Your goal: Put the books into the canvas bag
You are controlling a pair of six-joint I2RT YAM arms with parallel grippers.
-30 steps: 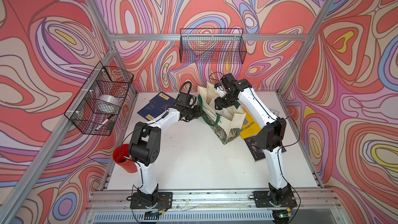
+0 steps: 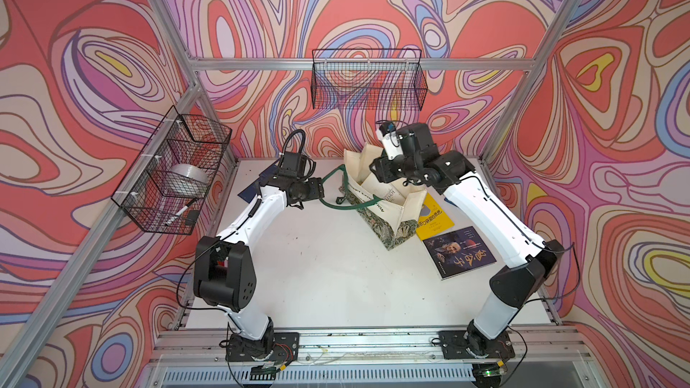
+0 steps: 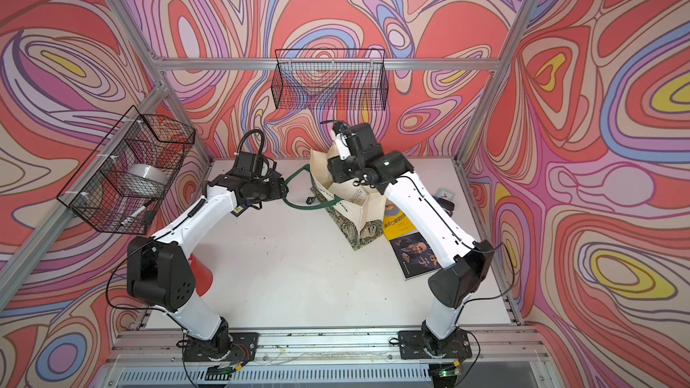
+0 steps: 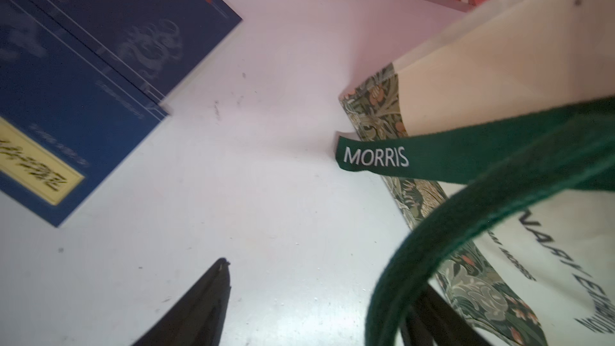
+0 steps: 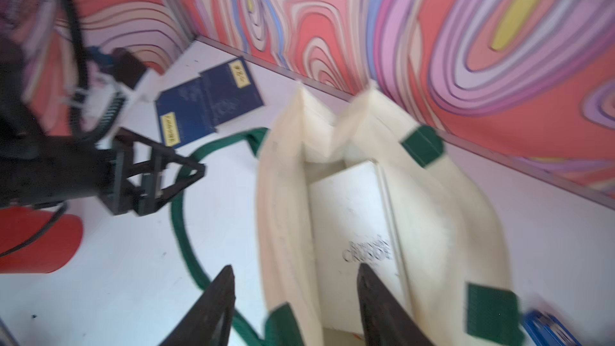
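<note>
The canvas bag stands with its mouth up and its near green handle stretched left toward my left gripper. Seen from the left wrist, the handle strap crosses in front of one finger; the fingers are apart. Inside the bag a white book leans upright. My right gripper hangs over the bag, its fingers apart and nothing between them. Two navy books lie flat at the back left. A yellow book and a dark book lie right of the bag.
A red bucket stands at the front left, partly behind the left arm. Wire baskets hang at the left and back. The front middle of the table is clear.
My left gripper has moved left, away from the bag, and the near handle now reaches out leftward with it.
</note>
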